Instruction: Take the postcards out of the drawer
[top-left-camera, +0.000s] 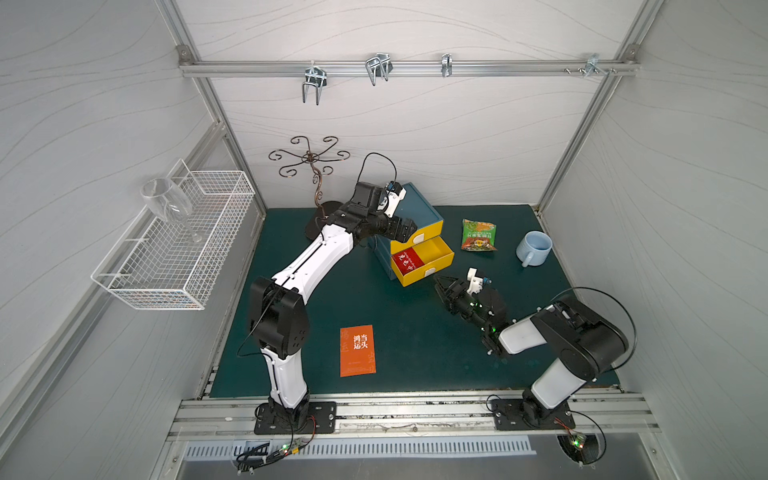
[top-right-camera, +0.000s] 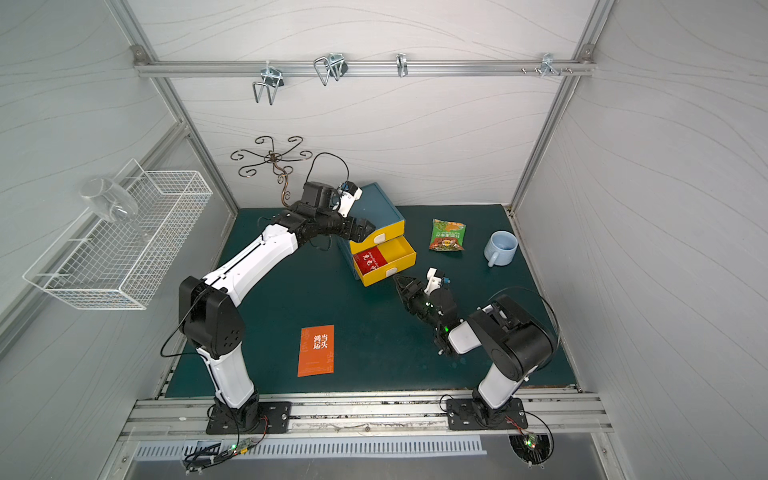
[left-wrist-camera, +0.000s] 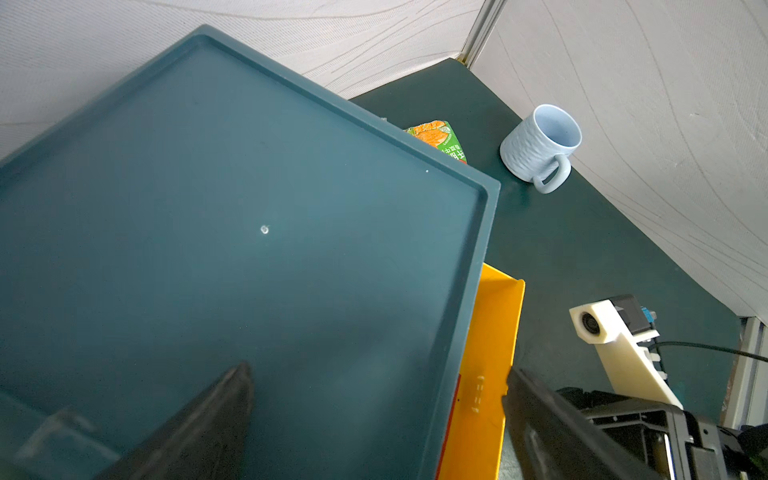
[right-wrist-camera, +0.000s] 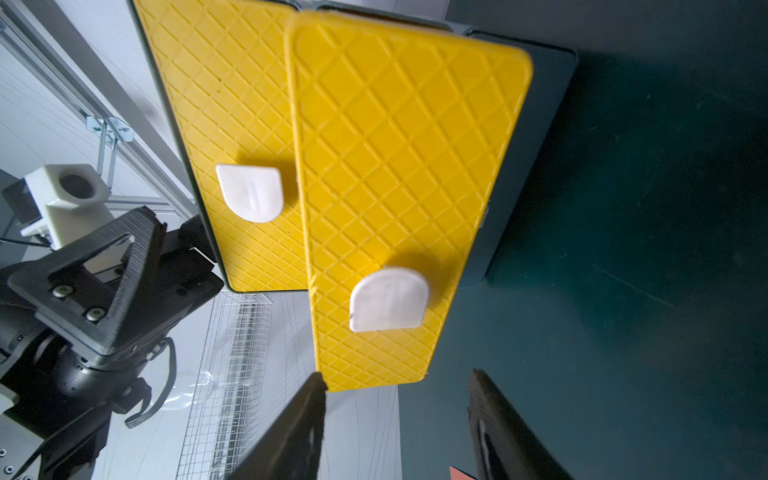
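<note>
The small drawer cabinet (top-left-camera: 416, 209) has its lower yellow drawer (top-left-camera: 432, 254) pulled out, a red postcard (top-left-camera: 406, 260) lying inside. My left gripper (top-left-camera: 400, 228) is open over the cabinet's top, its fingers blurred in the left wrist view. My right gripper (top-left-camera: 444, 286) stands open just in front of the drawer, low and to the right; the right wrist view shows nothing between its fingers, with the drawer front and white handle (right-wrist-camera: 389, 297) ahead.
An orange card (top-left-camera: 357, 349) lies on the near table. A snack bag (top-left-camera: 478, 235) and mug (top-left-camera: 533, 249) sit at right, a metal stand (top-left-camera: 312, 160) behind left, a wire basket (top-left-camera: 176, 240) at left.
</note>
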